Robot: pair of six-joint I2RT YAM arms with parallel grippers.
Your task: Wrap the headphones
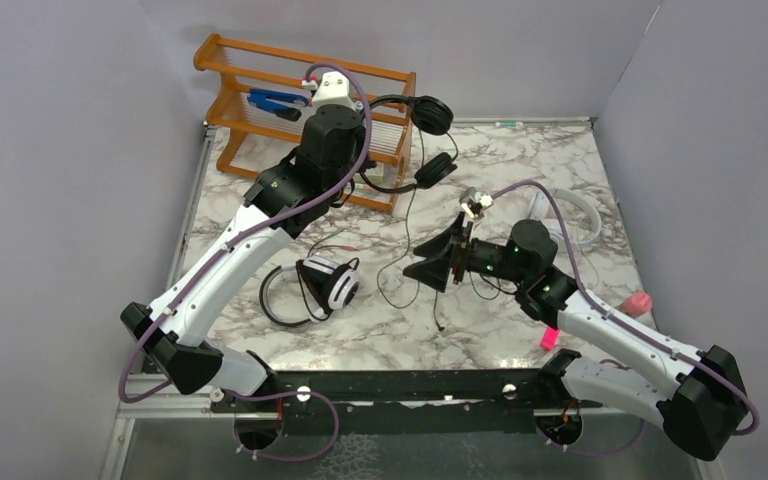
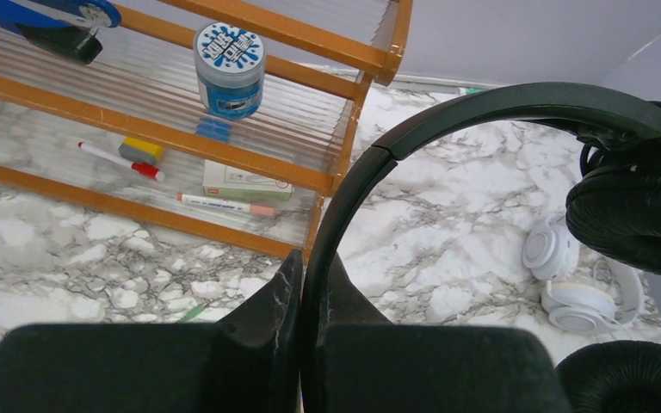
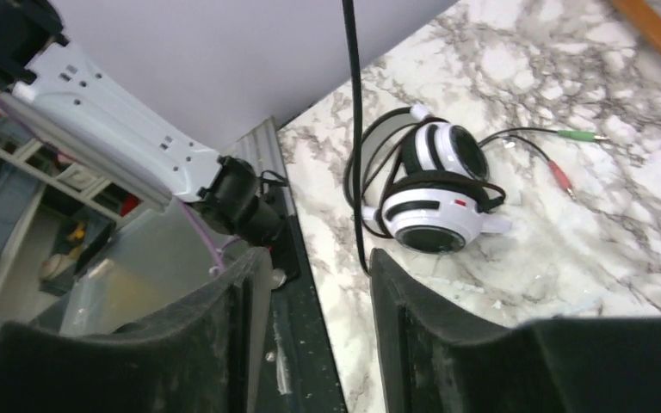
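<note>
Black over-ear headphones hang in the air, with my left gripper shut on their thin headband (image 2: 357, 185). In the top view, their ear cups (image 1: 431, 115) point right, near the shelf's right end. A thin dark cable (image 1: 407, 232) trails down from them to the table. My right gripper (image 1: 415, 261) is over the middle of the table, its fingers parted. In the right wrist view, the black cable (image 3: 355, 129) comes down to the tip of one finger (image 3: 387, 284); nothing shows clamped between the two. Part of the cable is hidden behind the right gripper.
White-and-black headphones (image 1: 338, 284) lie on the table at front left. A wooden shelf (image 1: 260, 130) stands at the back left with a blue tool (image 1: 278, 101). White headphones (image 2: 578, 305) lie at the right, and a pink object (image 1: 550, 339) peeks out beside the right arm.
</note>
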